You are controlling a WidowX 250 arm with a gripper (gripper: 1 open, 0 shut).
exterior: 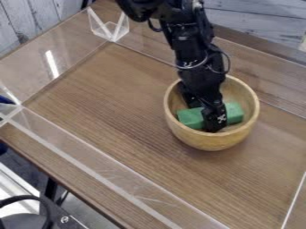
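Note:
My black arm reaches down from the top into a light wooden bowl [185,137], with the gripper [206,112] low inside it. A green block [232,113] lies in the bowl, partly hidden behind the gripper. The fingers are dark and overlap the block, so their exact position around it is hard to make out.
The wooden table [89,134] has free room to the left and right of the bowl. A clear plastic object [107,25] stands at the back left. Black cables [36,215] show at the bottom left corner.

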